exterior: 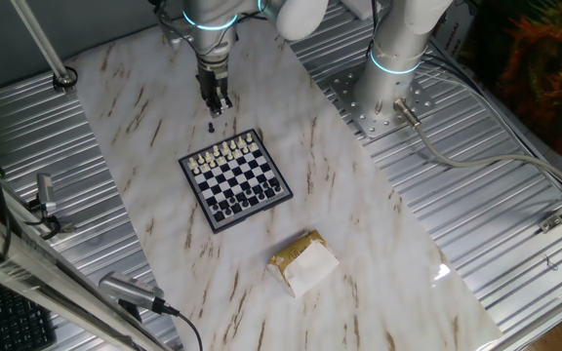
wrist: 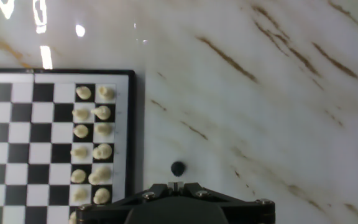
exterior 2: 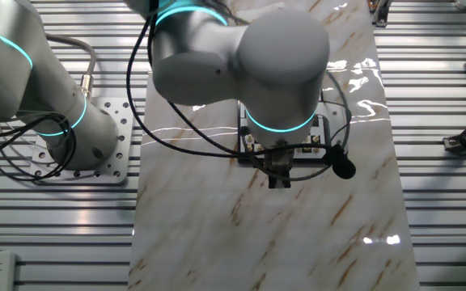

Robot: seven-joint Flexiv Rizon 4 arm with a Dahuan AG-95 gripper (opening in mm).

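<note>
A small black chess piece [exterior: 211, 127] stands alone on the marble tabletop, just off the white-piece side of the chessboard [exterior: 237, 182]. In the wrist view that black piece [wrist: 178, 168] shows right ahead of my fingertips, apart from them. My gripper [exterior: 220, 109] hangs above the table near the piece, pointing down. Its fingers meet in the wrist view, and nothing shows between them. White pieces [wrist: 102, 151] line the board's near side, with black ones at the far side. In exterior view 2 the arm hides most of the board, and the gripper [exterior 2: 279, 183] shows below it.
A gold-and-white packet [exterior: 303, 263] lies on the table beyond the board. The base of my arm [exterior: 395, 73] stands on a plate at the right. The tabletop [wrist: 278, 124] beside the loose piece is bare. A dark cable [exterior 2: 192, 145] loops around the wrist.
</note>
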